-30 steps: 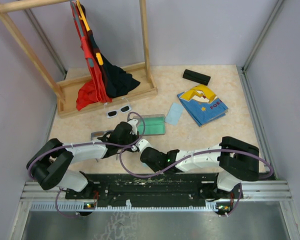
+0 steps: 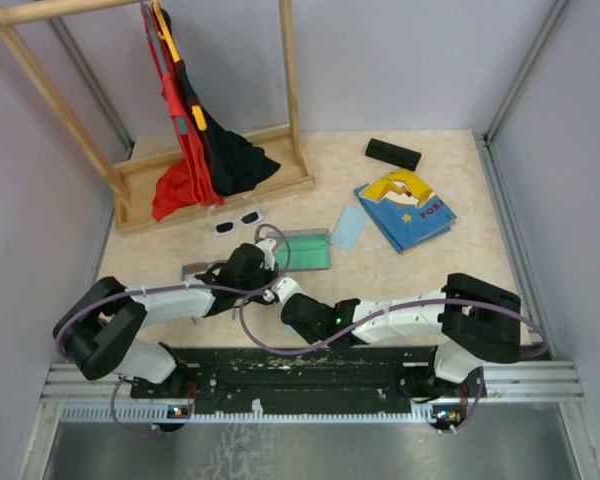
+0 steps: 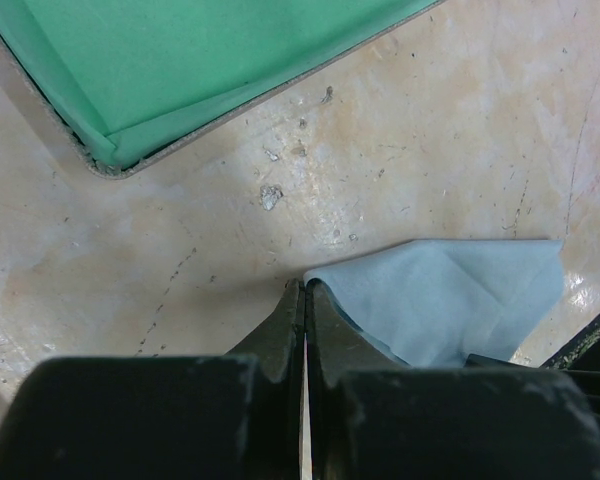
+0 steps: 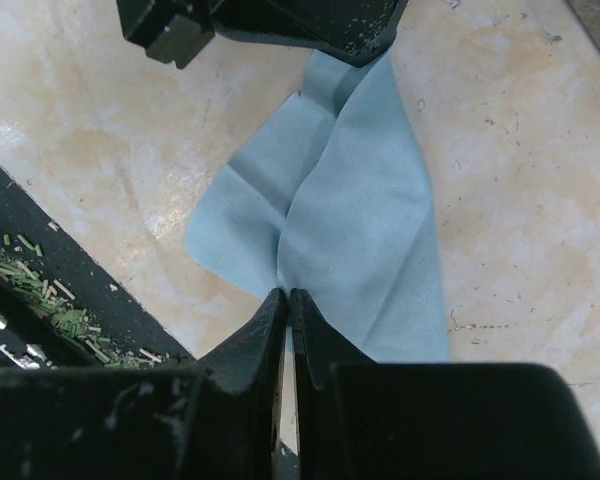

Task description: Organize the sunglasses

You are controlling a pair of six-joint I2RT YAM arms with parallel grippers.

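Observation:
White-framed sunglasses [image 2: 251, 217] lie folded out in front of the wooden rack in the top view. The green-lined case [image 2: 307, 252] stands open near the middle, and its corner shows in the left wrist view. A pale blue cloth [image 4: 360, 200] lies creased below both hands. At one end of it my left gripper is shut, the cloth's edge pinched at its fingertips. My right gripper points down at the opposite end, its fingertips close together with a narrow gap at a fold. Whether that fold is gripped is unclear.
A second pale blue cloth [image 2: 349, 227] lies right of the case. Farther back are a black case [image 2: 393, 153] and a blue-and-yellow item with lettering [image 2: 416, 215]. The wooden rack [image 2: 290, 90] with hanging clothes fills the back left. Table at right is free.

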